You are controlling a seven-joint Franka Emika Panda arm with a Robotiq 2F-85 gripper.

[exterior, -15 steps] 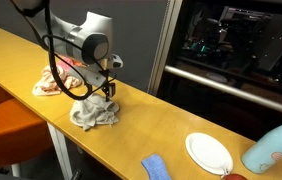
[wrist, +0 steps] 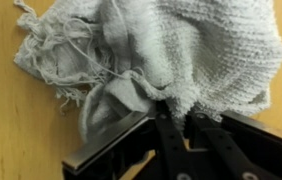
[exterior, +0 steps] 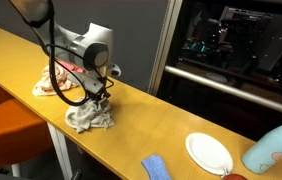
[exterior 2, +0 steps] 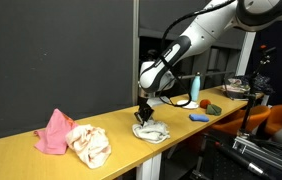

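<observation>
A grey-white knitted cloth (wrist: 196, 50) with a frayed, stringy edge lies bunched on the wooden table. My gripper is shut on a pinched fold of it, the fingertips partly hidden by the fabric. In exterior view 1 the same cloth (exterior: 89, 116) rests near the table's front edge, below the gripper (exterior: 100, 97). From the other side, exterior view 2 shows the cloth (exterior 2: 152, 132) low on the tabletop under the arm.
Left of the arm in exterior view 2 lie a pale pink cloth (exterior 2: 89, 145) and a pinker one (exterior 2: 55, 131). A white plate (exterior: 209, 152), a blue cloth (exterior: 155, 167) and a pale bottle (exterior: 271, 146) are farther along. Bare table separates them from the grey cloth.
My gripper has come down and slightly left onto the cloth. The cloth has shifted slightly left, its outline more bunched.
</observation>
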